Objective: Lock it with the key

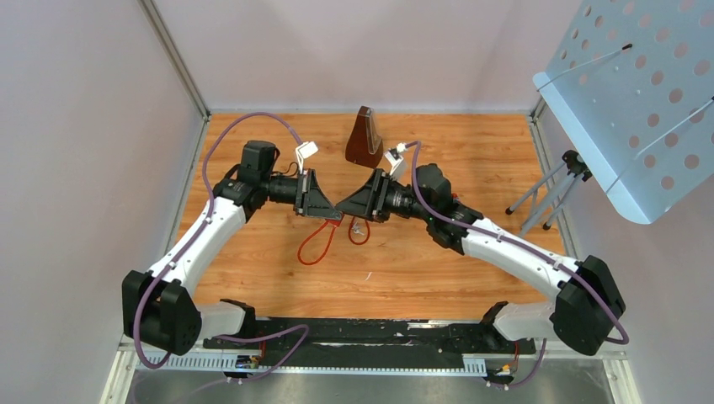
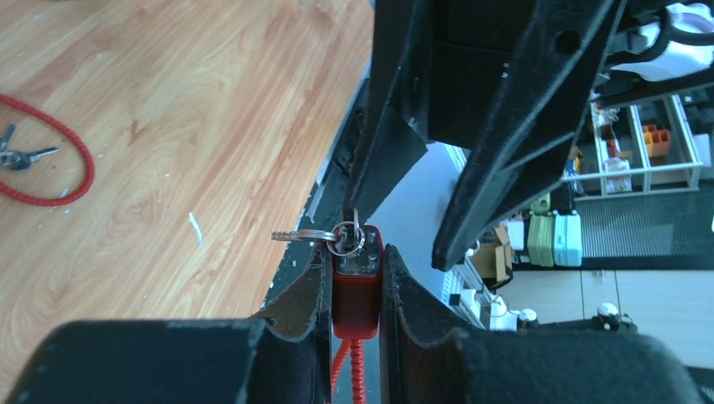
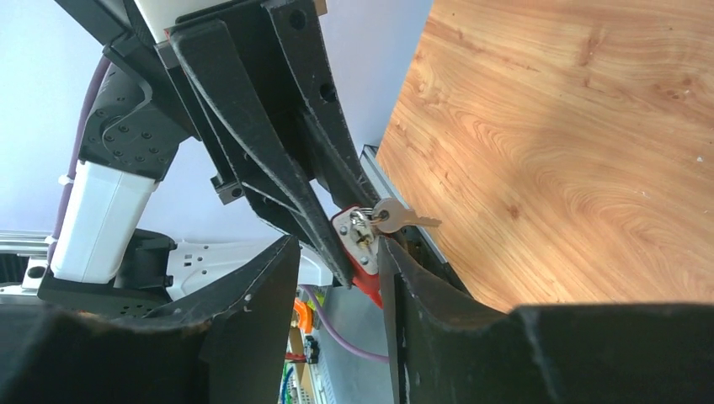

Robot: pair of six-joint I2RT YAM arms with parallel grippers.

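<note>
A red lock (image 2: 355, 299) with a metal top and red cord is held in my left gripper, also seen from above (image 1: 330, 210). A key (image 3: 408, 217) on a ring rests at the lock's metal top. My right gripper is open, its fingertips close to the lock and key; in the top view the two grippers (image 1: 345, 207) meet over the table's middle.
A second red cord loop (image 2: 80, 168) with keys (image 2: 21, 156) lies on the wooden table (image 1: 421, 278). A brown wedge-shaped object (image 1: 364, 139) stands at the back. A perforated blue panel (image 1: 631, 109) on a tripod occupies the right side.
</note>
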